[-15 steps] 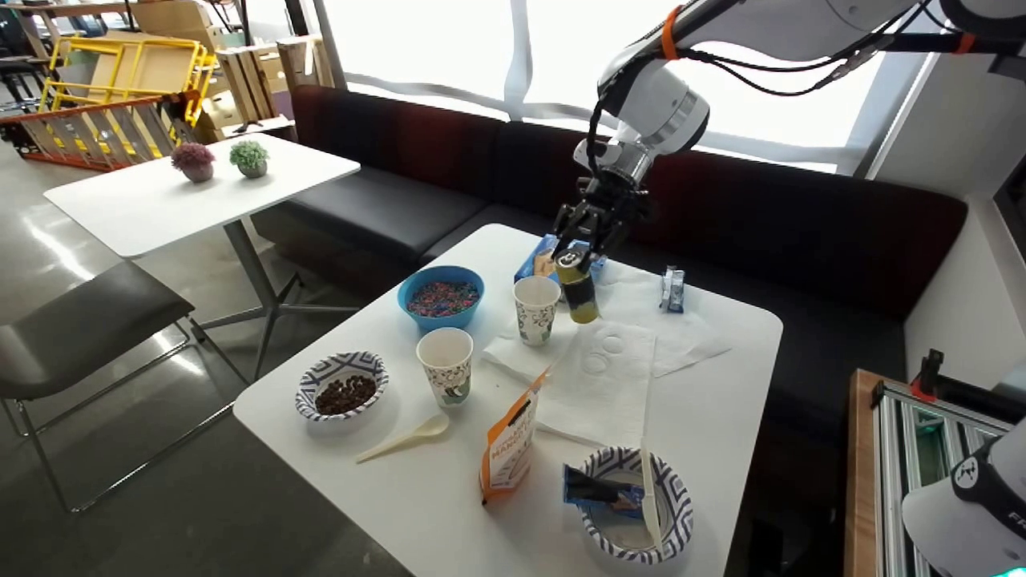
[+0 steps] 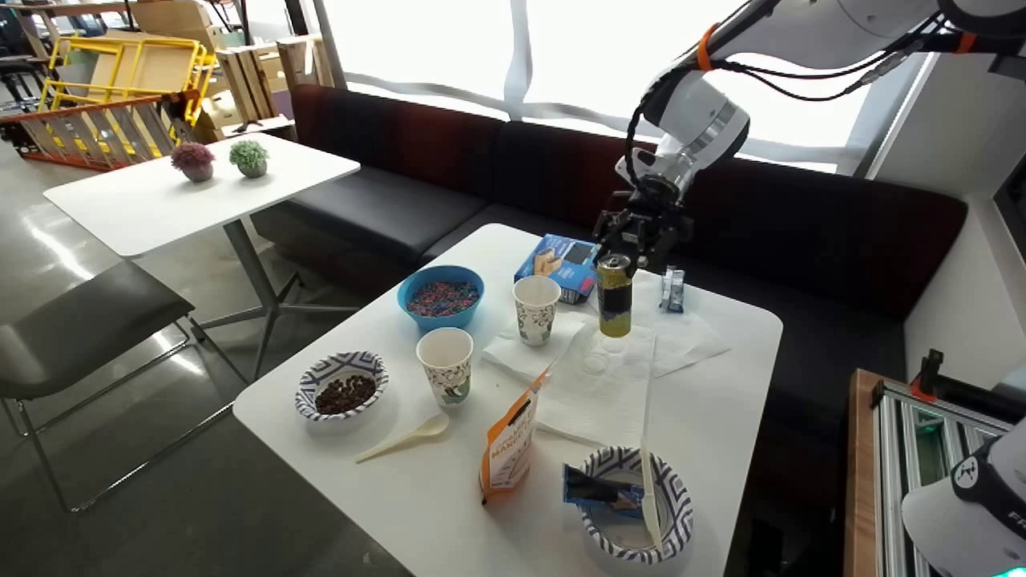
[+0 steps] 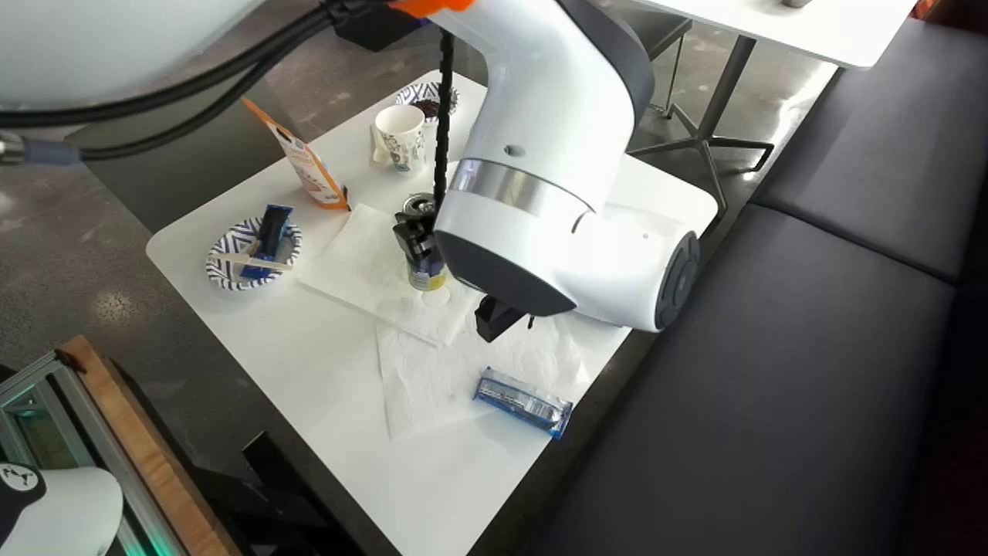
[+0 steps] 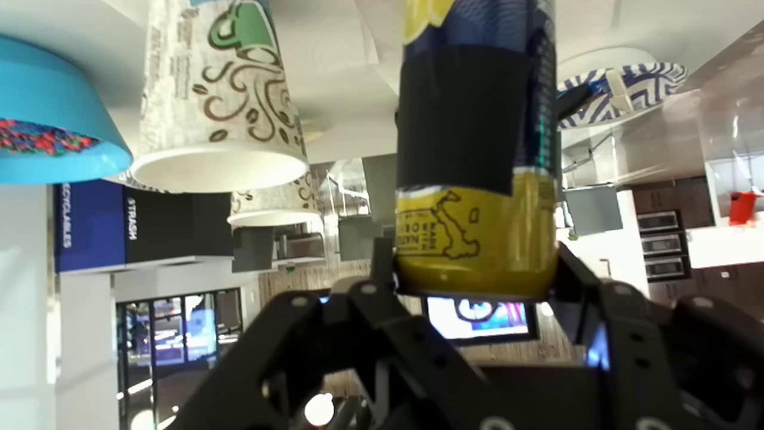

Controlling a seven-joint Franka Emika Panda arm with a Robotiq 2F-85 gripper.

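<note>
A yellow and dark-blue can (image 2: 615, 306) stands upright over the white paper towels (image 2: 601, 385), with my gripper shut on it. One finger lies on each side of the can near its top end, as the wrist view shows it upside down. Whether the can's base touches the towel, I cannot tell. Just left of the can in exterior view 1 is a patterned paper cup (image 2: 536, 312), apart from it. A second paper cup (image 2: 447, 370) sits nearer the table's left edge. My arm hides part of the can in exterior view 2.
Behind the can lies a blue box (image 2: 567, 261); a blue wrapped bar (image 3: 524, 402) is near the bench side. A blue bowl (image 2: 411, 306), an orange pouch (image 2: 510, 452) and a patterned bowl (image 2: 680, 524) holding a wrapper occupy the table. The right side is mostly clear.
In exterior view 1, my gripper has carried the can to the right, away from the nearby cup. The can was tilted before and is now upright.
</note>
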